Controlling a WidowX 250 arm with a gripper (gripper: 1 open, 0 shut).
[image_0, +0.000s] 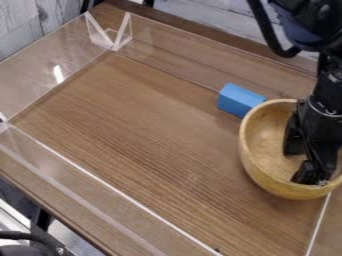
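A yellow-tan bowl sits at the right of the wooden table. My black gripper reaches down into the bowl's right half, its lower end hiding part of the interior. Whether anything is between its fingers cannot be told. A blue block lies just behind the bowl, to its upper left.
Clear plastic walls edge the table on the left and back. The middle and left of the table are bare. Black cables show at the lower left corner, outside the table.
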